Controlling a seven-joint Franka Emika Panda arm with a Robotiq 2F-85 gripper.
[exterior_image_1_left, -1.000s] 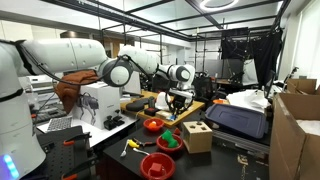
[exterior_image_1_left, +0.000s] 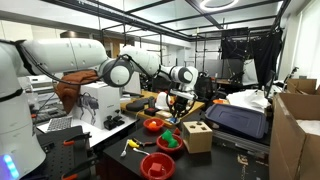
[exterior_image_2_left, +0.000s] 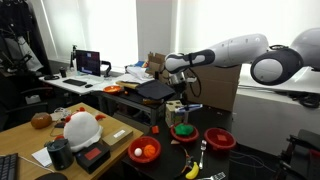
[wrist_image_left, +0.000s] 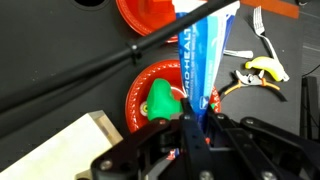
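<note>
My gripper is shut on a blue-and-white toothpaste tube or carton (wrist_image_left: 203, 50) with "PRO-HEALTH" lettering, which fills the upper middle of the wrist view. From exterior view 2, the tube (exterior_image_2_left: 189, 106) hangs below the gripper, above the table and close to a red bowl holding a green item (exterior_image_2_left: 184, 130). In the wrist view this red bowl (wrist_image_left: 133, 108) lies beneath the gripper, partly covered by the tube and the fingers. The green item (wrist_image_left: 161, 100) rests inside it. How far the tube is above the bowl cannot be judged.
A wooden box (exterior_image_1_left: 197, 137) stands close beside the bowl. Another red bowl (exterior_image_1_left: 157, 167) is nearer the front, and one with orange and white items (exterior_image_2_left: 144, 150) is on the other side. A fork (wrist_image_left: 264, 30) and orange-handled pliers (wrist_image_left: 266, 67) lie on the dark table.
The arm stays in nearly the same place above the bowls. Those bowls and the wooden box have not moved.
</note>
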